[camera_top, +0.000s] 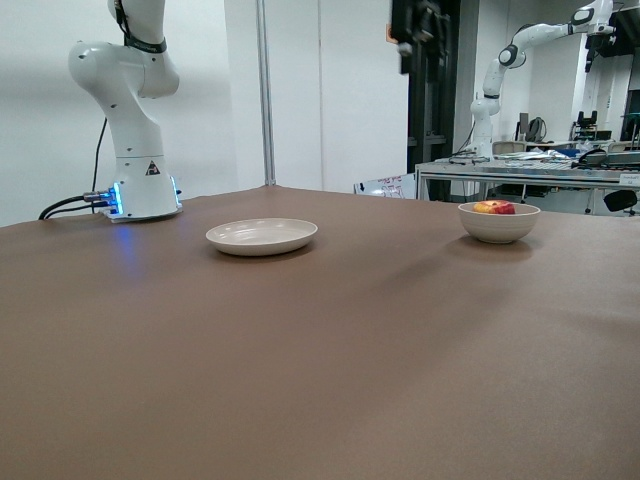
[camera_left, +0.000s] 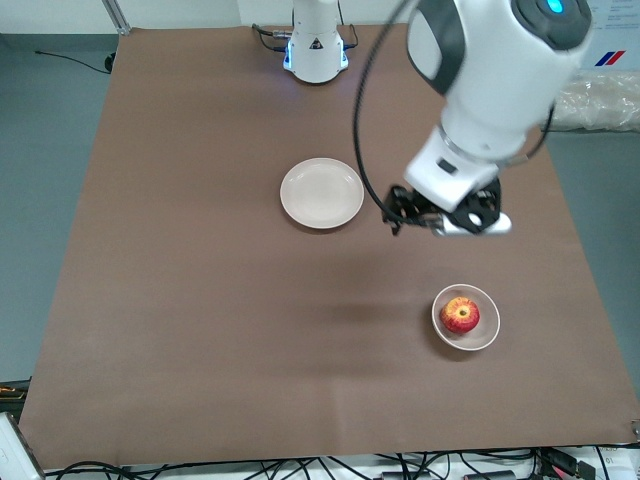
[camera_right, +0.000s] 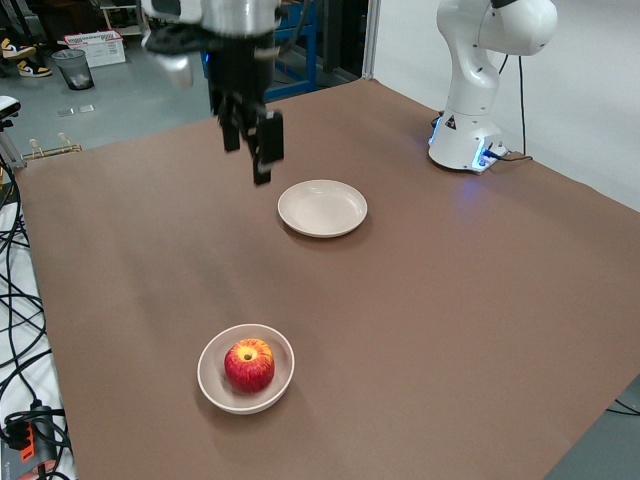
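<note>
A red apple (camera_left: 460, 315) sits in a small bowl (camera_left: 466, 340) at the right of the brown table; the top view shows the same bowl (camera_top: 497, 225) on the right. An empty white plate (camera_left: 321, 193) lies farther back, left of the bowl in the left view, but right of it in the right view (camera_right: 322, 208). My black gripper (camera_left: 410, 215) is raised over the table, clear of the bowl and to the right of the plate in the left view. In the right view the gripper (camera_right: 250, 150) hangs high with no object visible in it; whether it is open or shut is unclear.
My white arm (camera_left: 316, 55) stands at the table's back edge with cables. Cables (camera_right: 20, 330) run along one edge of the table. The brown tabletop (camera_left: 220, 300) is mostly clear around the plate and bowl.
</note>
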